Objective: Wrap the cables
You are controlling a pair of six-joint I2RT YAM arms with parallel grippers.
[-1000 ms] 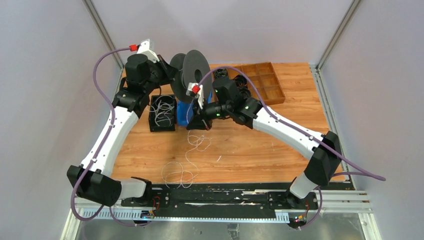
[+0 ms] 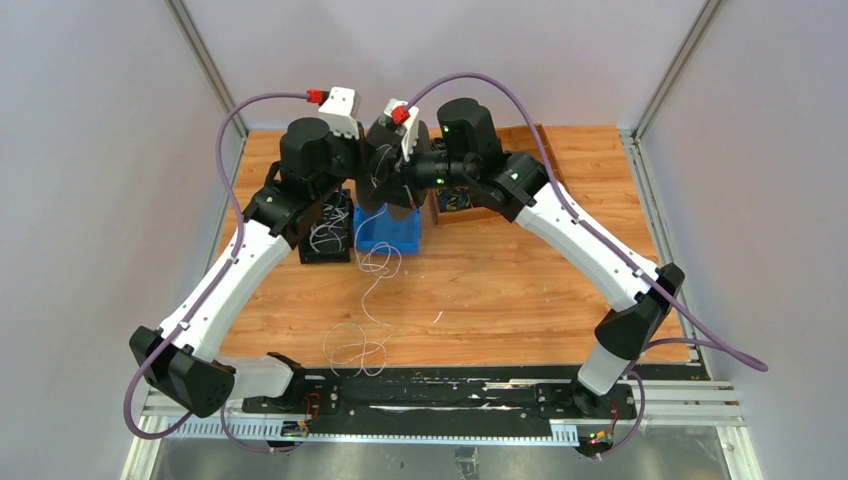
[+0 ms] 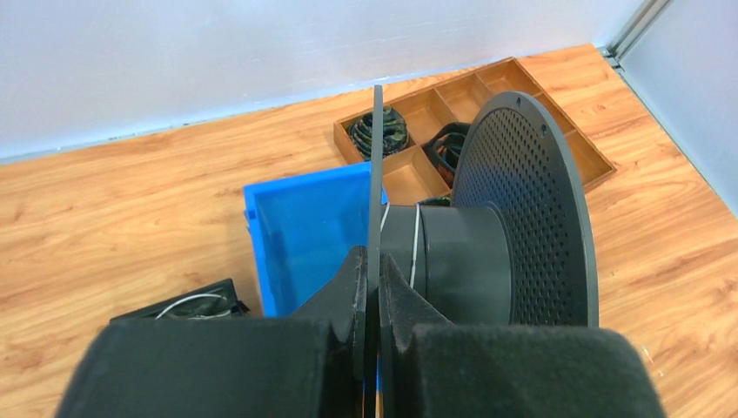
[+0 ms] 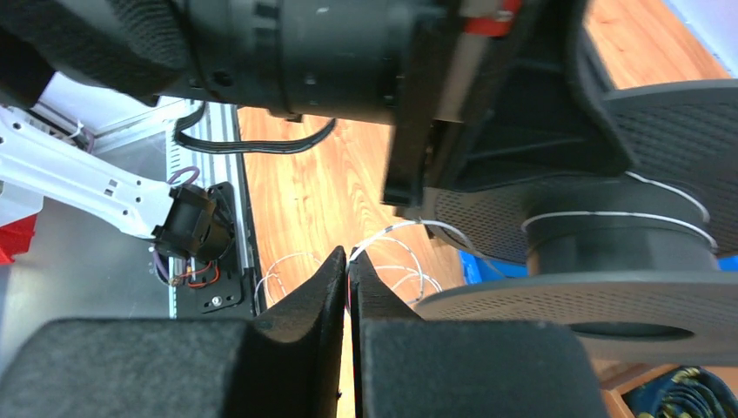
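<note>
A grey spool with perforated flanges [image 3: 531, 218] hangs raised over the table, my left gripper shut on it; in the top view both arms crowd round it. White cable [image 4: 618, 213] circles its core. My right gripper is shut on a thin white cable, which passes between its tips beside the spool's near flange. Loose white cable [image 2: 360, 345] trails down onto the table's front in tangled loops.
A blue bin [image 2: 400, 235] sits below the spool, with a black tray [image 2: 325, 255] of cable to its left. A wooden divided box [image 3: 509, 78] holds dark coils. The table's right and front are mostly clear.
My right gripper has moved toward the back, the left toward the front and rightward with the spool. The right gripper has risen alongside the spool, drawing the cable with it.
</note>
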